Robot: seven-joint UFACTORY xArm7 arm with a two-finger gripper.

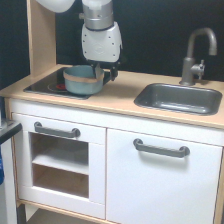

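Note:
A blue-grey pot (78,82) stands on the dark hob (48,86) at the left of the toy kitchen's wooden counter. My white-and-grey arm reaches down from the top, and its gripper (103,74) is at the pot's right rim. Dark parts of the gripper show against the wall just right of the pot. Its fingertips are too small and partly covered to show how they stand, or whether they touch the rim.
To the right is a grey sink (180,98) with a tall faucet (192,58). Bare counter (122,88) lies between hob and sink. Below are a windowed oven door (60,160) and a white cabinet door (160,185). A wooden post (42,40) rises at the left.

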